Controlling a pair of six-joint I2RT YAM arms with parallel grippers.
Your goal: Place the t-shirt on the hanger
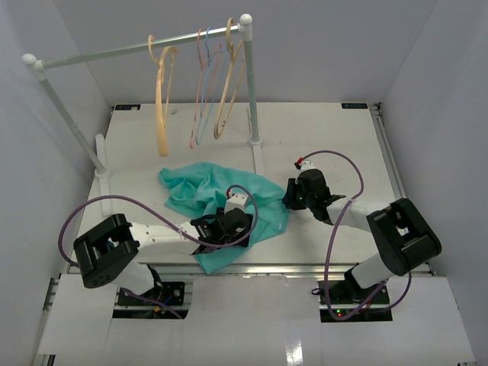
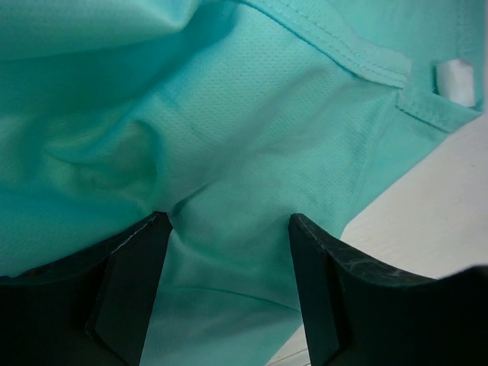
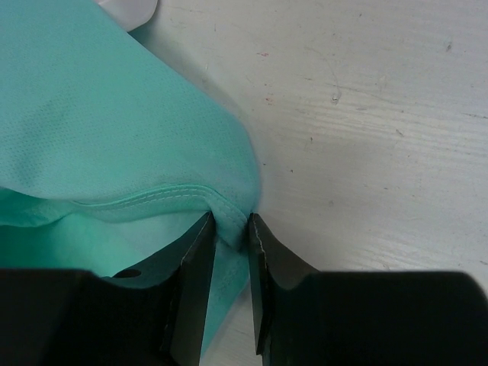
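Note:
The turquoise t shirt [image 1: 183, 183] lies crumpled on the white table, filling much of both wrist views. My left gripper is open, its fingertips down on the middle-lower part of the shirt with fabric between them. My right gripper is at the shirt's right edge, its fingers close around a stitched fold of the fabric, apparently pinching it. Above the shirt's back left, hangers hang from the rail: wooden ones [image 1: 162, 114], a pink and a blue [image 1: 203, 122] one.
The white rack [image 1: 253, 91] stands at the left and back, with its feet on the table [image 1: 328, 130]. The table is clear at the back right. Walls enclose the sides and back.

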